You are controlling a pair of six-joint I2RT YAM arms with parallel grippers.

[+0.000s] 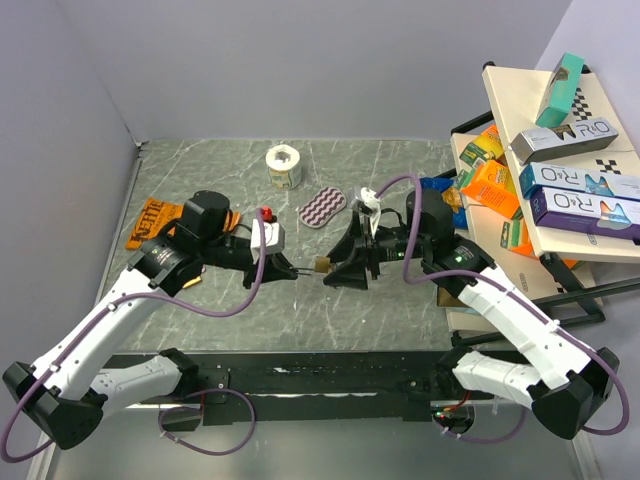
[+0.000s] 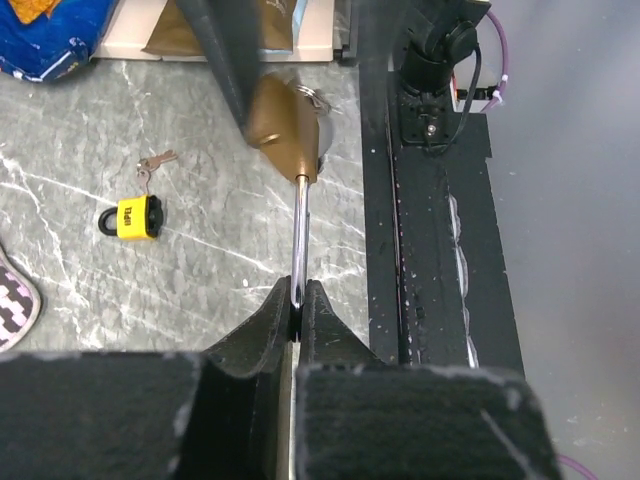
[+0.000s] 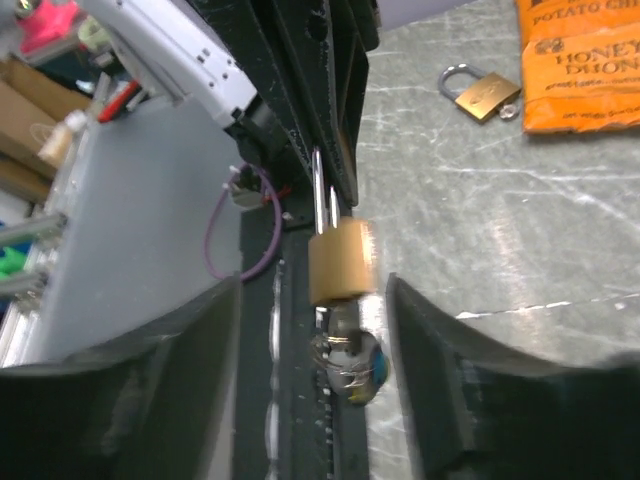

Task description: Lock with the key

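A brass padlock (image 1: pixel 322 265) hangs in mid-air between the two arms. Its long steel shackle (image 2: pixel 300 235) is pinched by my left gripper, which is shut on it. From the far end of the lock body (image 3: pixel 340 262), a key with a ring and shiny tag (image 3: pixel 350 366) sticks out toward the right hand; whether it is fully inserted cannot be made out. My right gripper stands open around the lock and key, its blurred fingers (image 3: pixel 408 320) clear of both sides.
A yellow padlock with keys (image 2: pixel 138 217) and another brass padlock (image 3: pixel 487 96) lie on the marble table. Further back are a tape roll (image 1: pixel 284 166) and a patterned sponge (image 1: pixel 322 207). The shelf (image 1: pixel 507 110) at right holds boxes and snack bags.
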